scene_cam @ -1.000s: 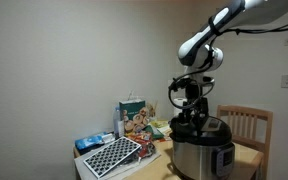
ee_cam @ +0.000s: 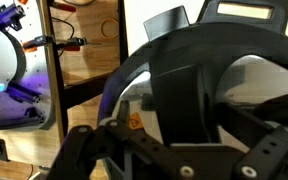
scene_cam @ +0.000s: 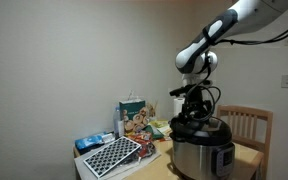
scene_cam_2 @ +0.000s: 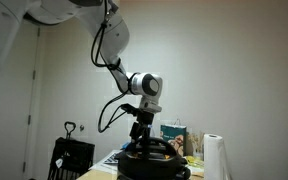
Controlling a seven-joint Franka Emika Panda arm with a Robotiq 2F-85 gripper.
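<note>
A steel multicooker (scene_cam: 204, 158) with a black lid (scene_cam: 216, 129) stands at the table's right end. My gripper (scene_cam: 194, 112) is pointed down just above the lid. Close up in the wrist view, the lid's raised black handle (ee_cam: 179, 92) runs between the open fingers, with one finger (ee_cam: 82, 140) to its left. Contact with the handle cannot be made out. From the other side, the lid (scene_cam_2: 152, 160) and the dark gripper overlap, so their exact spacing is hidden.
Left of the cooker lie a perforated dark tray (scene_cam: 109, 156) and several packages. A green bag (scene_cam: 132, 106) and a paper towel roll (scene_cam_2: 214, 156) stand behind. A wooden chair (scene_cam: 247, 122) is at the right. A black cart (scene_cam_2: 70, 156) stands farther off.
The gripper has turned above the lid, and its cable loop now shows on the right side. The cooker stays in the same place.
</note>
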